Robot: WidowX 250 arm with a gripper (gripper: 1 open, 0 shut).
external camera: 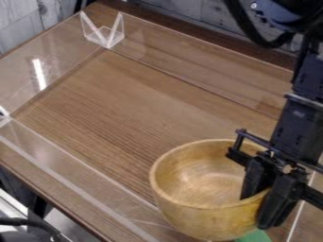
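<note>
A yellow bowl point(190, 198) sits at the lower middle right of the camera view, over the edge of a green object point(252, 236). My black gripper point(259, 180) comes in from the right and is shut on the bowl's right rim, with its fingertips partly hidden at the rim.
The wooden table top point(127, 113) is mostly clear. A clear plastic holder point(104, 30) stands at the far back left. Transparent edging runs along the left and front of the table, and a dark cable lies at the lower left.
</note>
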